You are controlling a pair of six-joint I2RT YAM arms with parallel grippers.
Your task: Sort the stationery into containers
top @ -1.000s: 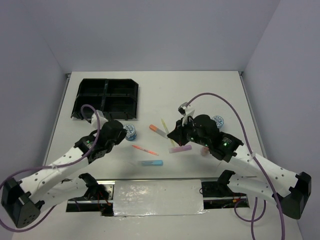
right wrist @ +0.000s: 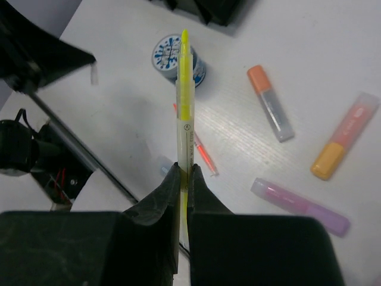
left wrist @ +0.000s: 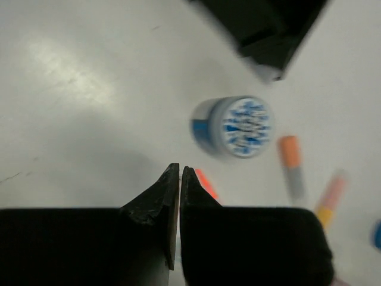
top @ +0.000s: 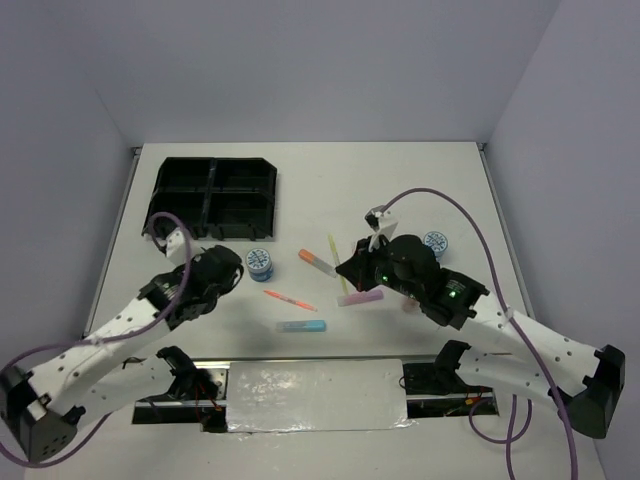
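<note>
My right gripper is shut on a yellow pen (right wrist: 185, 101), which stands upright in the right wrist view. From above, that pen (top: 333, 248) slants past the right gripper's tips. The left gripper is closed near the blue-and-white lidded jar; a pale stub (right wrist: 94, 72) hangs at its tip in the right wrist view, too small to name. On the table lie an orange-capped marker (top: 318, 262), a red pen (top: 290, 299), a blue marker (top: 301, 326), a purple marker (top: 360, 297) and a red-and-yellow marker (right wrist: 345, 137).
A black organizer (top: 210, 195) with compartments stands at the back left, just behind the jar. Another blue-and-white jar (top: 435, 243) is behind the right arm. A pink item (top: 410, 303) is partly hidden by that arm. The back right of the table is clear.
Since about a second ago, the right gripper has stayed almost still with the yellow pen. My left gripper has drawn back from the organizer's front. Only the right one now stands much as it did about a second ago.
</note>
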